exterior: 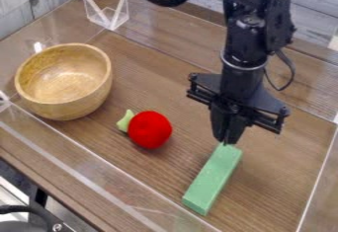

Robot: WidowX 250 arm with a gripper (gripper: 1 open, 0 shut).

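Observation:
The black gripper (pixel 235 113) hangs over the table at right of centre, its wide body tilted, just above the upper end of a flat green bar (pixel 212 180). Whether its fingers are open or shut is hard to make out, and nothing clearly shows held. A red ball (pixel 150 131) lies to the left of the gripper, with a small pale green piece beside it.
A wooden bowl (pixel 63 105) sits at the left. A clear plastic object (pixel 109 10) stands at the back left. The table is bare at the right front and upper middle.

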